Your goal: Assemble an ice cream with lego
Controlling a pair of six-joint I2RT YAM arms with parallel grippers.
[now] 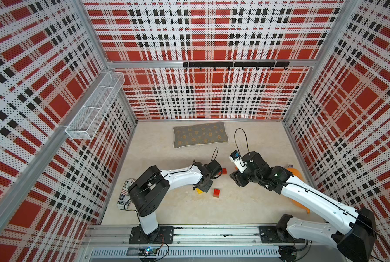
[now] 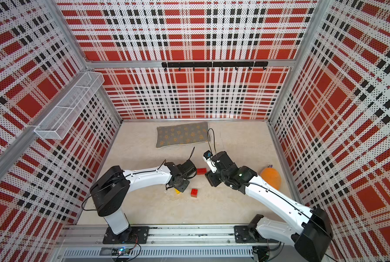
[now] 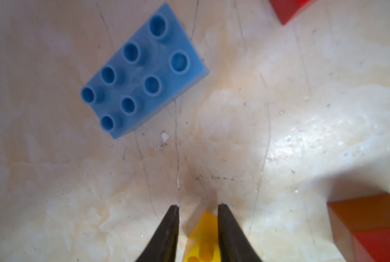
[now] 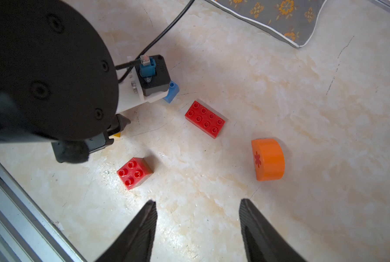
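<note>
My left gripper hangs low over a yellow brick (image 3: 203,244), its part-open fingers at either side of the brick's near end; whether they touch is unclear. Above it in the left wrist view lies a blue brick (image 3: 142,74). My right gripper is raised, its fingers apart with nothing between. In the right wrist view lie a red long brick (image 4: 205,119), a red square brick (image 4: 134,173) and an orange curved brick (image 4: 268,159) with a red mark on its side.
A grey patterned mat (image 1: 199,134) lies at the back. A large orange object (image 2: 270,178) is at the right edge. A white wire basket (image 1: 94,107) hangs on the left wall. The floor right of the bricks is mostly clear.
</note>
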